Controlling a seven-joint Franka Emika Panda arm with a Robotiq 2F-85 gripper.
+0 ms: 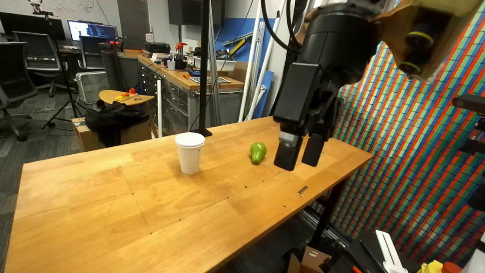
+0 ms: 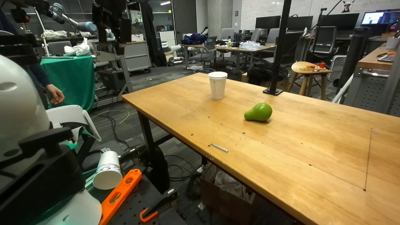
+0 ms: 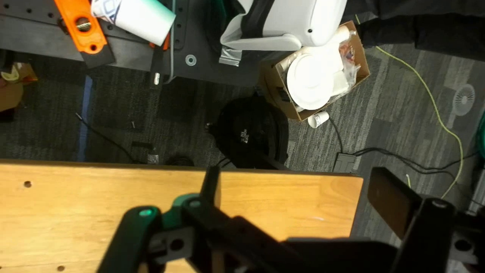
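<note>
My gripper (image 1: pixel 299 155) hangs above the table in exterior view 1, with its black fingers pointing down. In the wrist view the gripper is open: its fingers stand wide apart, with only tabletop and floor visible between them. A green pear-shaped object (image 2: pixel 258 112) lies on its side on the wooden table (image 2: pixel 300 165). In exterior view 1 this green object (image 1: pixel 258 152) appears just left of the fingers. Farther left stands an upright white paper cup (image 1: pixel 190 153) with a white top. Neither the cup nor the green object shows in the wrist view.
A black post (image 2: pixel 279 56) rises from the table's back edge. Near the front edge lies a small metal strip (image 2: pixel 219 147). Beyond that edge, an orange level (image 2: pixel 120 197) and another paper cup (image 2: pixel 107 170) rest on a side surface. Much of the tabletop is bare.
</note>
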